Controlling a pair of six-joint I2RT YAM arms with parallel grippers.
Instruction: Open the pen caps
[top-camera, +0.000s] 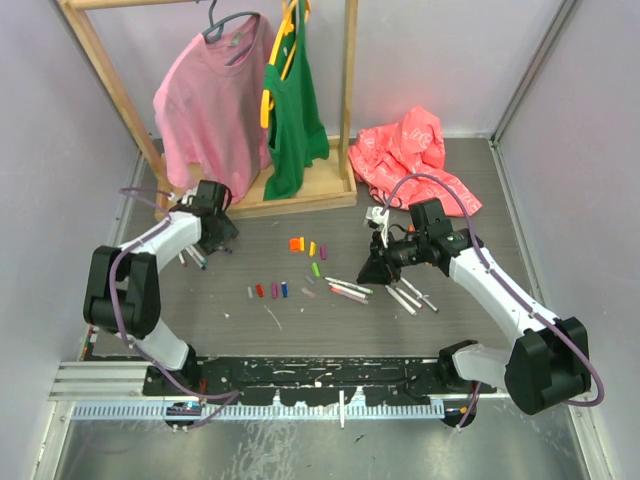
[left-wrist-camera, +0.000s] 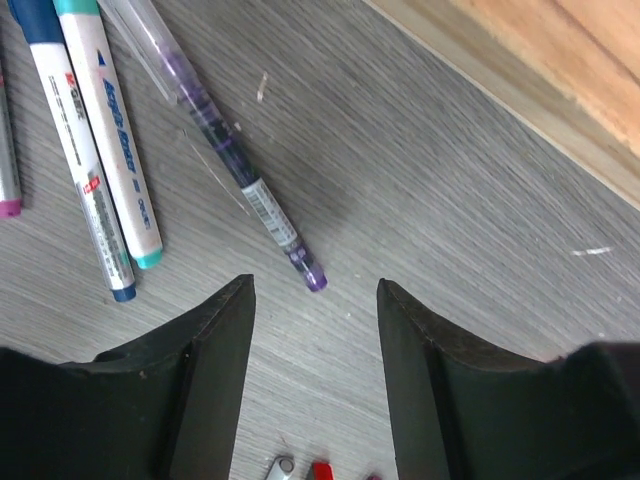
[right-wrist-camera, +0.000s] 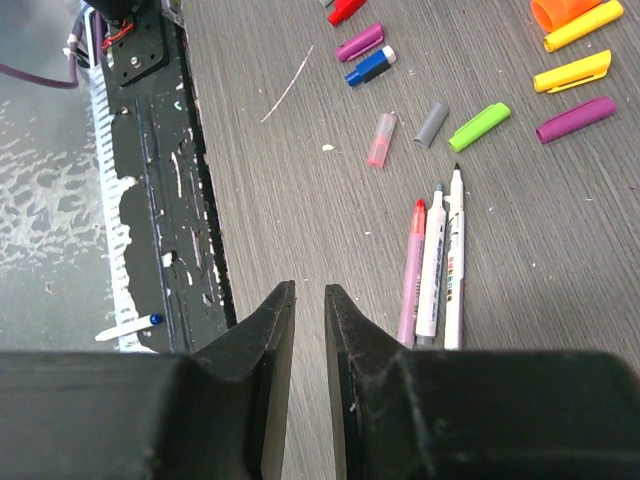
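Observation:
In the left wrist view a purple pen with a clear barrel (left-wrist-camera: 228, 150) lies slantwise, its purple end just ahead of my left gripper, which stands open and empty. Left of that pen, a blue-ended marker (left-wrist-camera: 87, 160) and a teal-ended marker (left-wrist-camera: 118, 140) lie side by side, caps at the far end. My right gripper is part open with nothing between its fingers. Beyond it, a pink uncapped pen (right-wrist-camera: 412, 275) and two white uncapped markers, one of them nearer (right-wrist-camera: 431, 265), lie together. Loose caps include a green cap (right-wrist-camera: 480, 127) and a blue cap (right-wrist-camera: 371, 67).
The clothes rack's wooden base (top-camera: 290, 205) borders the table's back, close to my left gripper. A crumpled red bag (top-camera: 415, 160) lies at the back right. More pens (top-camera: 411, 297) lie beside my right gripper. Bare tabletop spreads across the front middle.

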